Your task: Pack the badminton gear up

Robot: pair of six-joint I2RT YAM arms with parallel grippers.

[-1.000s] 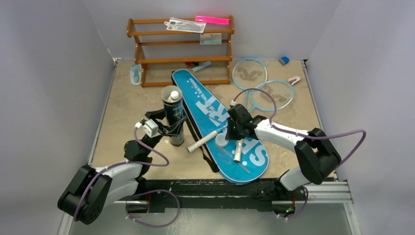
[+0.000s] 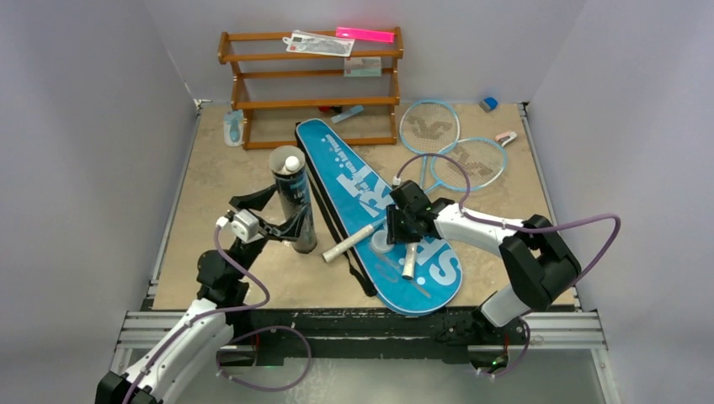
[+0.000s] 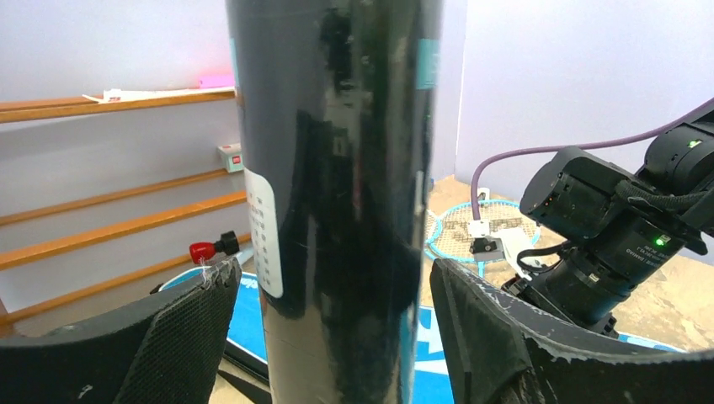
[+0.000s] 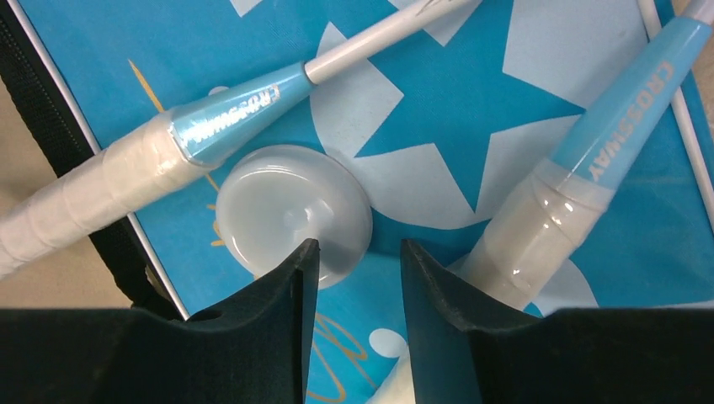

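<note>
A dark shuttlecock tube (image 2: 295,198) stands on the table left of the blue racket bag (image 2: 337,168), leaning slightly left, its mouth uncapped and a white shuttlecock tip (image 2: 292,163) inside. My left gripper is open around the tube (image 3: 337,210), gaps showing on both sides. On the bag lie the white round lid (image 4: 295,206) and the handles of two rackets, one handle to the left (image 4: 101,181) and one to the right (image 4: 547,219). Close over the lid's edge, my right gripper is open with nothing held between its fingers.
A wooden rack (image 2: 311,105) stands at the back, with packets on it. The racket heads (image 2: 429,126) lie at back right, near a small blue block (image 2: 488,104). Bare table shows left of the tube.
The tube was nearly upright, and now leans left. The left arm has shifted left overall. My right gripper moved only slightly; its arm swayed.
</note>
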